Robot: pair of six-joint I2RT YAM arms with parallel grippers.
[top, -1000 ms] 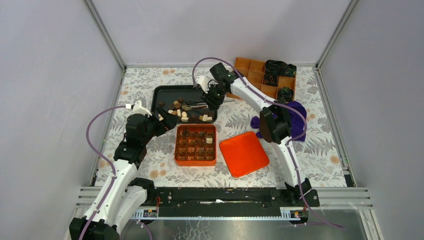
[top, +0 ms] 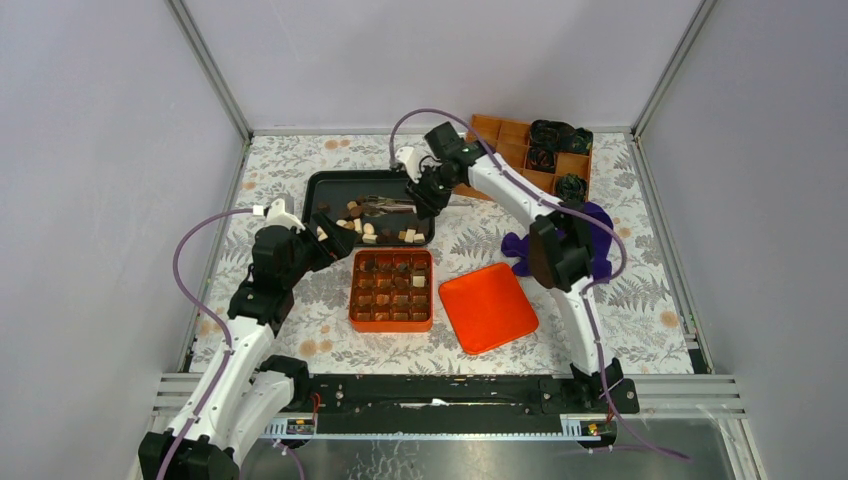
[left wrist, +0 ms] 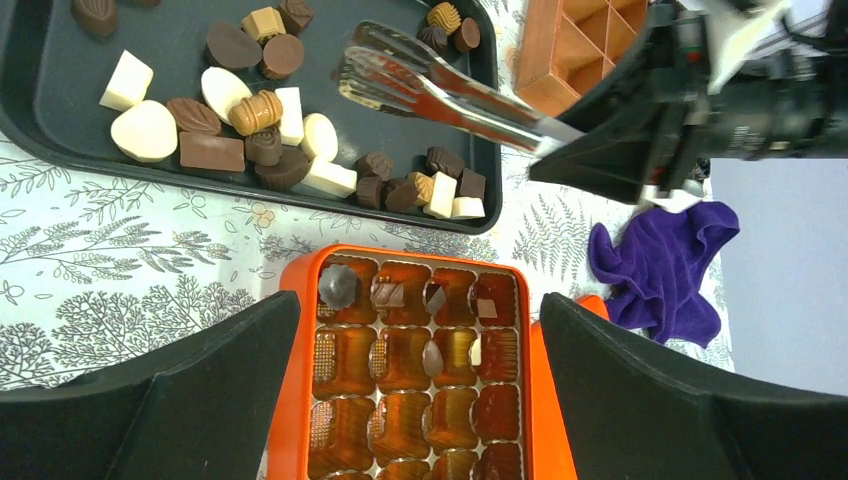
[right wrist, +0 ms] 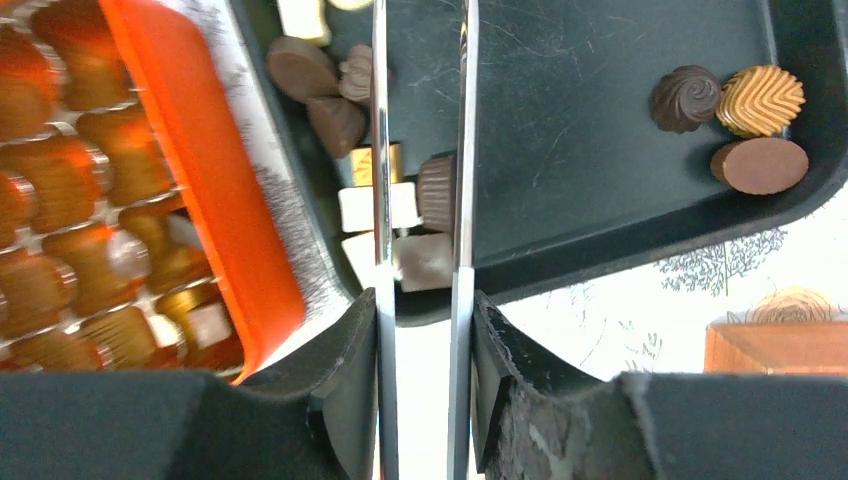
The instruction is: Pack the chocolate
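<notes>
Assorted dark, milk and white chocolates lie in the black tray point(top: 337, 190). In front of it stands an orange box point(left wrist: 297, 377) with a compartmented insert, several cells holding pieces. My left gripper point(top: 338, 235) is open at the tray's front left, above the box in its own view. My right gripper grips long metal tongs point(left wrist: 445, 95), held over the tray's right part. In the right wrist view the two tong arms point(right wrist: 465, 150) run above the chocolates; whether a piece is between their tips is hidden, as the tips leave the frame.
A wooden divided box point(top: 511, 130) with dark coiled items stands at the back right. A purple cloth point(left wrist: 670, 270) lies at the right, a flat orange tray point(top: 487, 307) at the front right. The table's front left is mostly clear.
My right gripper and tongs have shifted slightly back and to the right. My left arm is essentially still.
</notes>
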